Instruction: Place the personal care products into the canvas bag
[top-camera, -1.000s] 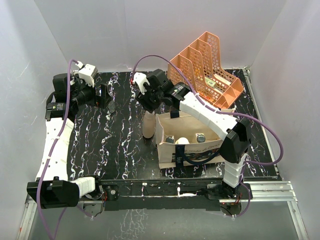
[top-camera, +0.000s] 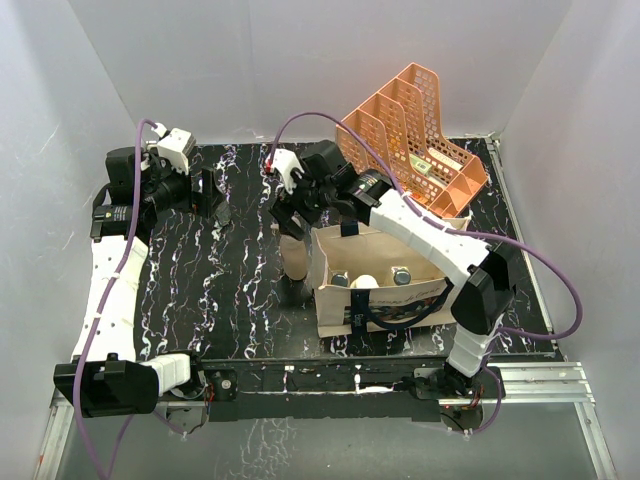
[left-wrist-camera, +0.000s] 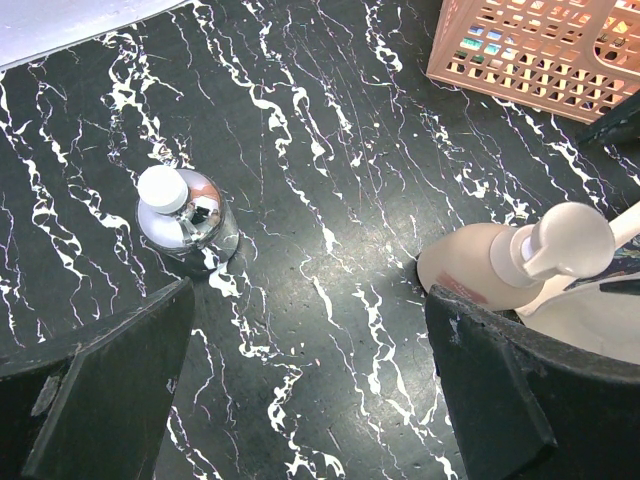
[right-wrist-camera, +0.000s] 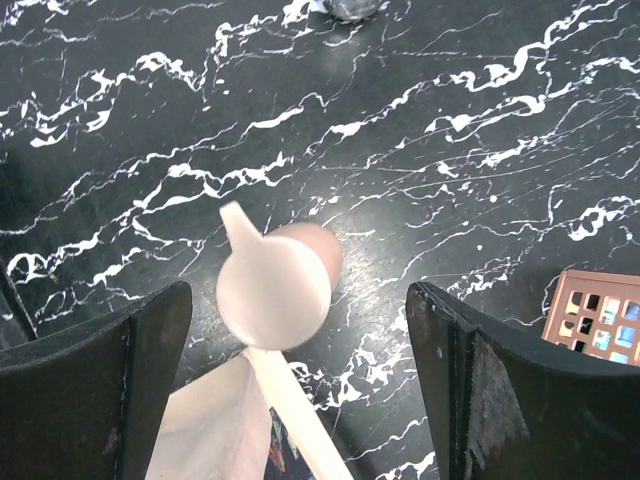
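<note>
A beige pump bottle (top-camera: 294, 258) stands just left of the canvas bag (top-camera: 385, 310); its round pump head (right-wrist-camera: 272, 292) is between and beyond the spread fingers of my right gripper (top-camera: 285, 215), which is open above it. A clear bottle with a white cap (left-wrist-camera: 188, 224) stands on the back left of the table, below my left gripper (top-camera: 205, 192), open with nothing between its fingers. Inside the bag are a white round item (top-camera: 364, 282) and small bottles with silver caps (top-camera: 401, 275).
A peach plastic organiser (top-camera: 420, 130) fills the back right, holding a few small items. The dark marbled table (top-camera: 220, 300) is clear at the middle left and front left.
My right arm has shifted slightly up and toward the front, the gripper still over the pump bottle. The left arm has stayed in place.
</note>
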